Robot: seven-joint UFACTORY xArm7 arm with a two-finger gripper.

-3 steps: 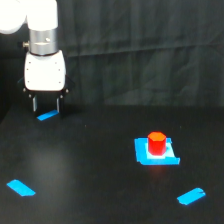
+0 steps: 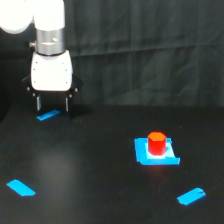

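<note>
At the upper left my gripper (image 2: 53,105) points down with its dark fingers apart, open, and nothing shows between them. A small blue strip (image 2: 48,115) lies on the dark table just below and behind the fingertips in the picture; how far above it they hang, I cannot tell. To the right, a red, roughly hexagonal piece (image 2: 157,143) sits on a blue and white base (image 2: 173,160).
One blue strip (image 2: 20,188) lies at the front left and another blue strip (image 2: 191,196) at the front right. The dark table (image 2: 100,170) is bare in the middle. A dark curtain (image 2: 140,50) hangs behind.
My gripper has shifted slightly to the right, with its fingers still apart. The red piece, its base and the blue strips have not moved.
</note>
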